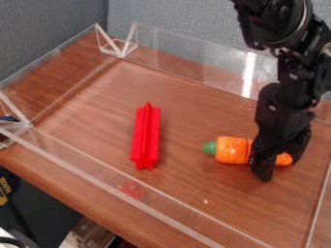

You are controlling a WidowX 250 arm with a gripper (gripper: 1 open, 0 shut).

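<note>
An orange toy carrot with a green top (233, 150) lies on the wooden table at the right, its tip pointing right. The black gripper (272, 160) is down over the carrot's right half, its fingers around it; whether they are closed on it is hard to tell from this view. A red bar-like piece (145, 136) lies separately at the centre-left.
Clear low walls (77, 162) border the wooden table (155, 208), with white corner brackets (116, 44) at the back left and left. The back-left part of the table is free.
</note>
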